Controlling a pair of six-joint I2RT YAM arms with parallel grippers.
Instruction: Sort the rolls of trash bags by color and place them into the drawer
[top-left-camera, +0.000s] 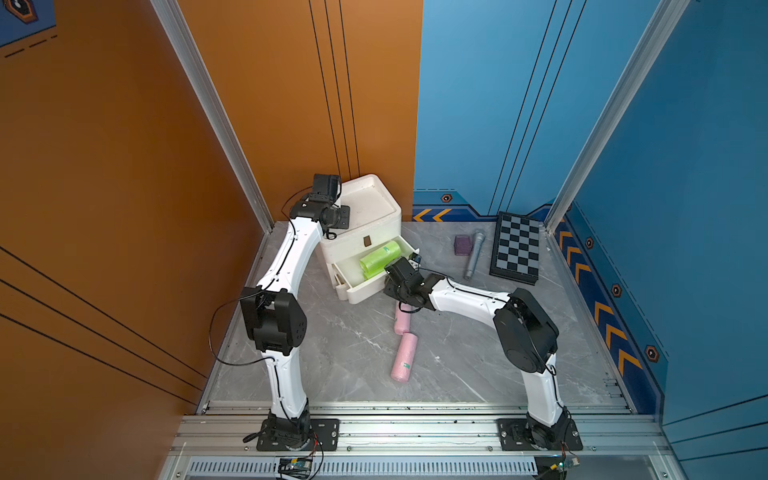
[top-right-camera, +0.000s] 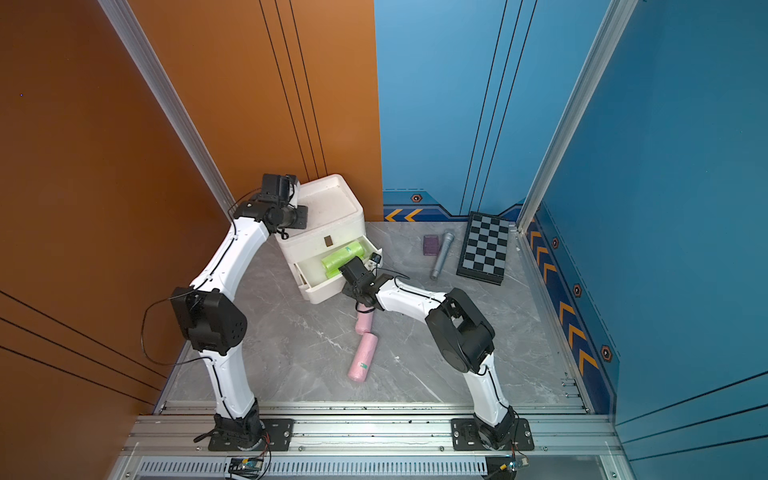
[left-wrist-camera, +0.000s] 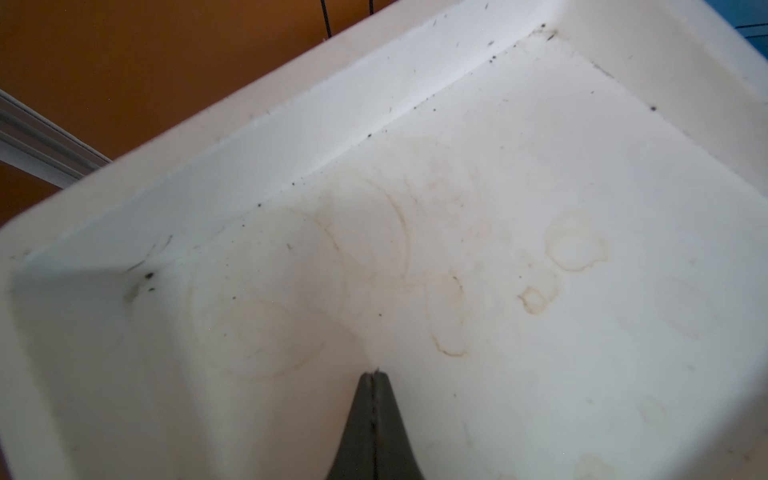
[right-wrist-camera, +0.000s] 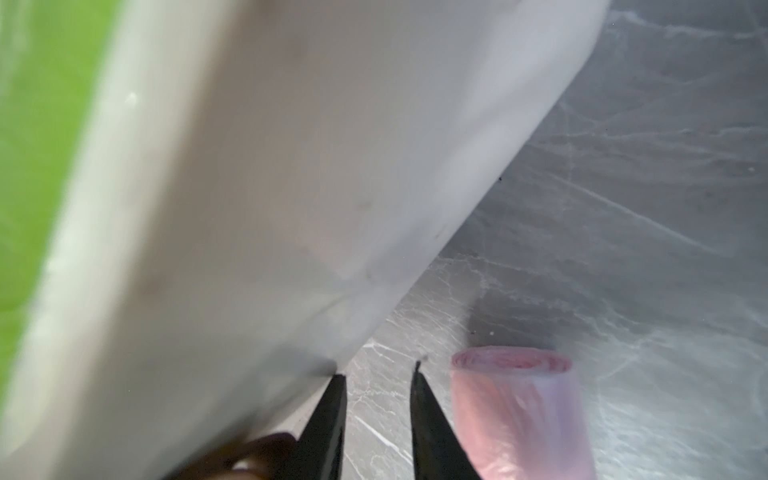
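Note:
The white drawer unit (top-left-camera: 368, 200) has its lower drawer (top-right-camera: 313, 292) pulled out, holding a green roll (top-left-camera: 378, 257). My left gripper is shut with nothing visible between its fingers, over the unit's recessed top. My right gripper is at the drawer's front, its fingertips a little apart; what lies between them, if anything, is unclear. A pink roll (right-wrist-camera: 516, 416) lies on the table beside it, partly hidden by the right arm in the top views. Another pink roll (top-left-camera: 404, 357) lies nearer the table's front.
At the back right are a purple block (top-left-camera: 462, 245), a grey cylinder (top-left-camera: 474, 256) and a checkered board (top-left-camera: 516, 248). The grey table is clear at the right front and to the left of the pink rolls.

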